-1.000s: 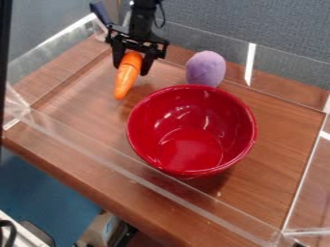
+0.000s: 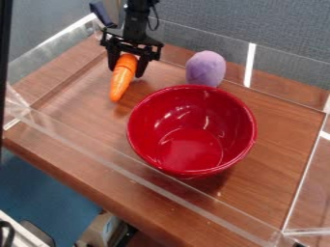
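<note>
My black gripper (image 2: pixel 129 53) is at the back left of the wooden table, down around the upper end of an orange carrot (image 2: pixel 122 83), which points toward the front. Whether the fingers are closed on it is hard to tell. A large red bowl (image 2: pixel 191 132) sits at the centre right, and a purple oval object (image 2: pixel 206 68) stands behind it.
Clear walls border the wooden table (image 2: pixel 80 145) on its sides. The left part of the surface, in front of the carrot, is free. A blue floor lies below at the lower left.
My gripper has shifted very slightly at the carrot's upper end; the bowl and purple object are unmoved.
</note>
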